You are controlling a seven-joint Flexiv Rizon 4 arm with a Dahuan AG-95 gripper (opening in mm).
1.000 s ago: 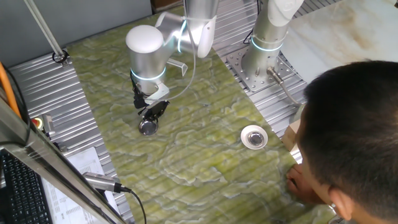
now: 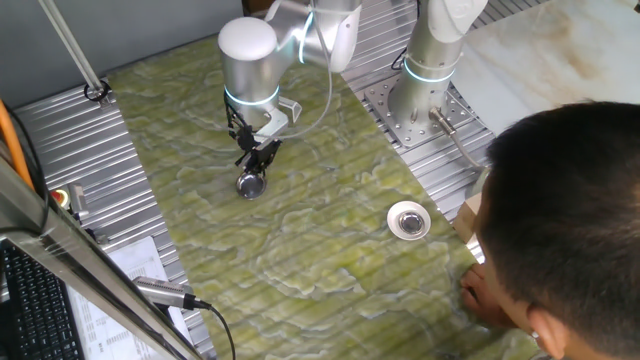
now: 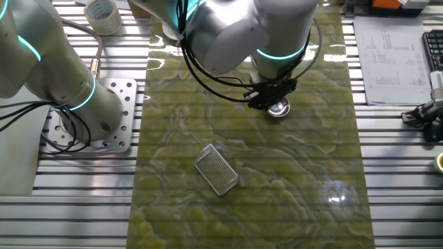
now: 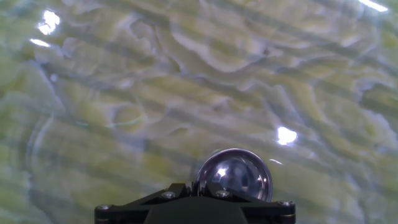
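Note:
A small shiny metal bowl shows at the lower edge of the wrist view. My gripper is shut on its rim, with the fingers at the bowl's left side. From exterior view 1, the bowl hangs at my gripper over the green marbled mat. The arm hides most of the gripper in exterior view 2, where the bowl peeks out beside it. The height of the bowl above the mat is hard to tell.
A white dish with a metal piece inside stands near the mat's right edge. A flat metal grater lies on the mat. My arm's base is beside the mat. A person's head and hand are close by. The mat's front-left part is clear.
In exterior view 1, my gripper and the metal bowl have moved together up and to the right. The white dish has stayed where it was.

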